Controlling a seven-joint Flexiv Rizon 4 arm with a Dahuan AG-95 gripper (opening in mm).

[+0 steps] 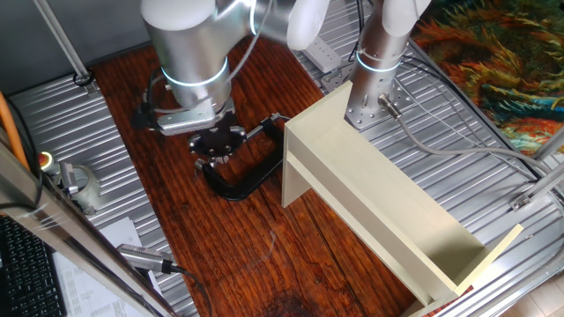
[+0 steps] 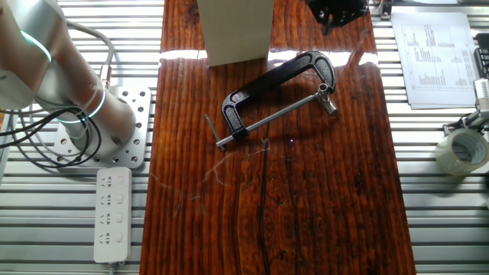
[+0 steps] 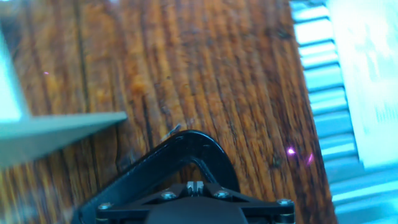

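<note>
A black C-shaped clamp point(image 1: 247, 187) with a metal screw rod lies flat on the brown wooden table. Seen from the other side, the whole clamp point(image 2: 281, 76) is visible, its screw rod facing the bare wood. My gripper point(image 1: 214, 160) hangs over one end of the clamp, pointing down. In the wrist view the fingertips point(image 3: 191, 186) of my gripper are together, and nothing shows between them. Behind them is the clamp's rounded black corner point(image 3: 202, 144), partly covered by the gripper body. Contact between gripper and clamp cannot be made out.
A cream-coloured wooden shelf unit point(image 1: 379, 194) stands close beside the clamp; its end panel point(image 2: 237, 30) rises near the frame. The metal base of my arm point(image 1: 377, 66) is behind it. Papers point(image 2: 437, 57) and a tape roll point(image 2: 463, 150) lie off the table's edge. Bare wood is free in front.
</note>
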